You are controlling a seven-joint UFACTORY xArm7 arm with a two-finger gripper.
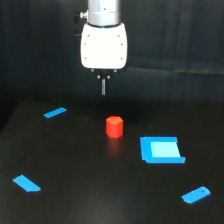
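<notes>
A small red block [114, 127] stands on the dark table, a little left of the blue-edged square. The square [151, 140] has a blue tape border around a pale centre and lies flat at the right. Above and behind the block hangs my gripper [103, 93], under a white housing [104, 46]. Its thin tip points down and is well clear of the block. At this size I cannot make out whether the fingers are apart or together. No object shows at the tip.
Strips of blue tape lie near the corners of the workspace: far left [55, 112], near left [26, 183] and near right [196, 195]. The black table between them is otherwise bare. A dark curtain [170, 50] hangs behind.
</notes>
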